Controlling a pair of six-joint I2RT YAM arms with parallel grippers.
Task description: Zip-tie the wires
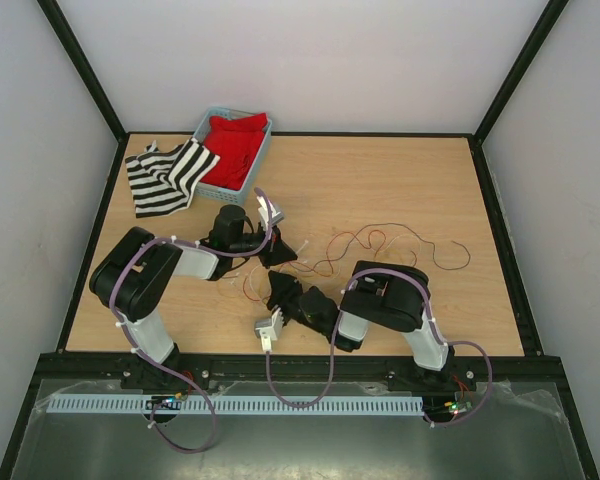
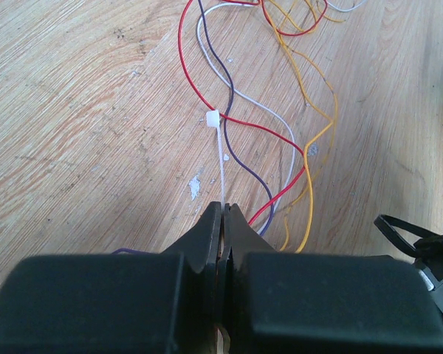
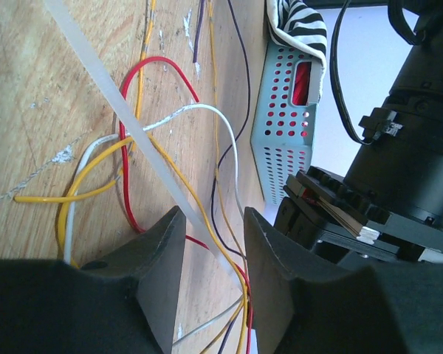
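A white zip tie (image 2: 221, 162) rises from the fingertips of my left gripper, which is shut on its thin strap; its square head stands clear. In the right wrist view a translucent strap of the zip tie (image 3: 149, 153) slants down across the wires. My right gripper is partly open, with the strap and a yellow wire (image 3: 196, 193) seen in the gap; neither is visibly clamped. Red, white, dark and yellow wires (image 2: 292, 140) run past the left fingertips. From above, both grippers nearly meet, hiding the place where strap and wires cross.
A blue-grey basket (image 1: 208, 117) with red cloth (image 1: 235, 150) stands at the back left, a striped cloth (image 1: 165, 180) beside it. Loose wires (image 1: 435, 245) trail rightward over the table (image 1: 400, 170). The back right of the table is bare.
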